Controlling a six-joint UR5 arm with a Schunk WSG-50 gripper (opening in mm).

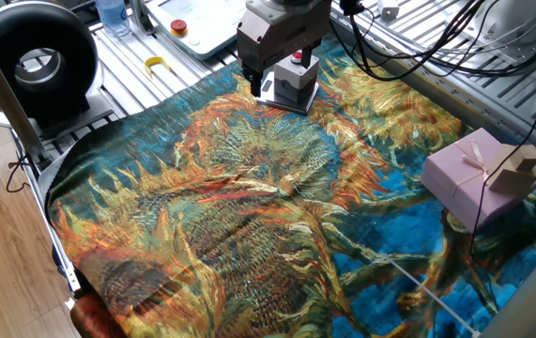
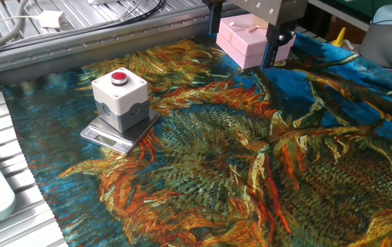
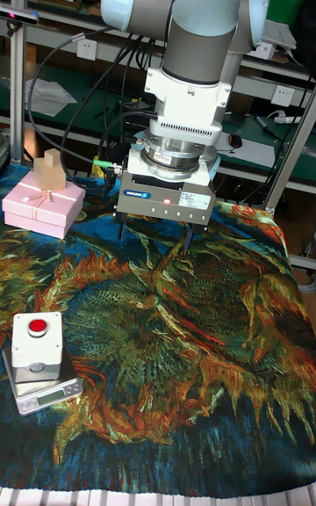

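Note:
My gripper (image 3: 153, 233) hangs above the flowered cloth (image 3: 215, 365), fingers wide apart and nothing between them. A grey and white button box (image 2: 121, 103) with a red button stands upright on a small silver scale (image 2: 123, 142). In the third exterior view, box and scale lie at the front left, well clear of the gripper. A pink gift box (image 3: 42, 211) rests on the cloth at the left, beside the gripper. On its lid sits a tan angular block (image 3: 49, 171), also visible in the first exterior view.
A black ring-shaped object (image 1: 33, 66), a yellow curved piece (image 1: 158, 64) and a pale panel with a red knob (image 1: 179, 27) lie off the cloth. Black cables (image 1: 418, 68) loop near the arm. The middle of the cloth is free, with some wrinkles.

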